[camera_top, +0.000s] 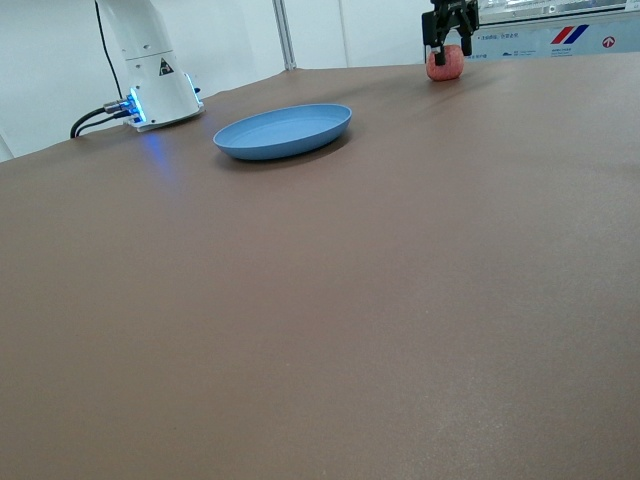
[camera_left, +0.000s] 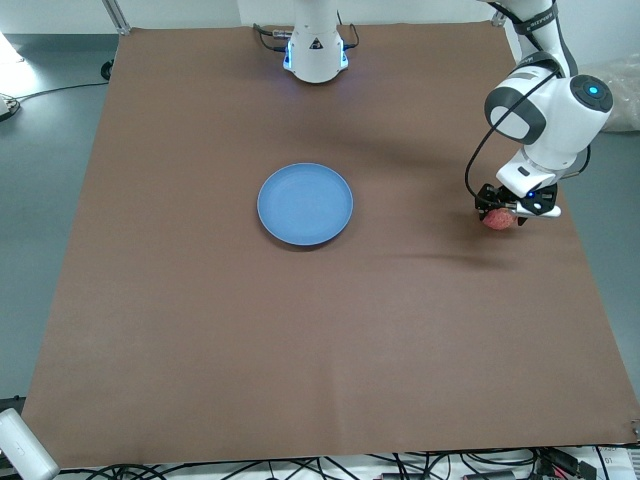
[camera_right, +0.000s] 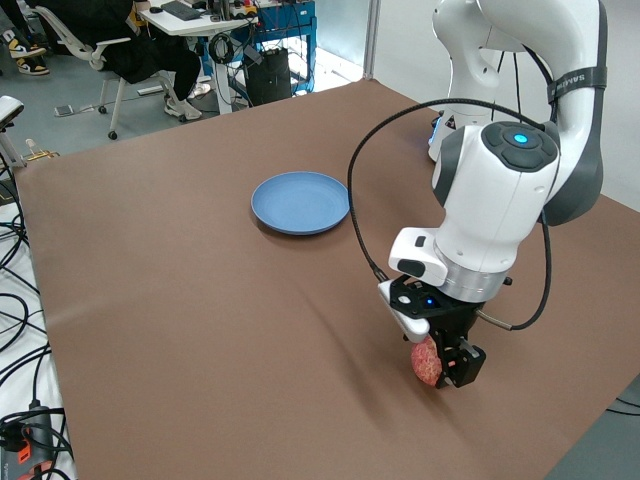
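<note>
A red, round fruit-like object (camera_left: 499, 219) sits near the right edge of the brown table (camera_left: 300, 350). My black gripper (camera_top: 450, 44) is over it, its fingers around the object's upper part in the top view; whether they grip it I cannot tell. In the right view the red object (camera_right: 425, 361) is partly hidden by the gripper. A plain blue plate (camera_left: 305, 203) lies empty near the table's middle, left of the gripper and apart from it.
My white arm base (camera_left: 316, 45) stands at the back edge with cables. Cables and devices run along the front edge outside the table. Most of the table is clear.
</note>
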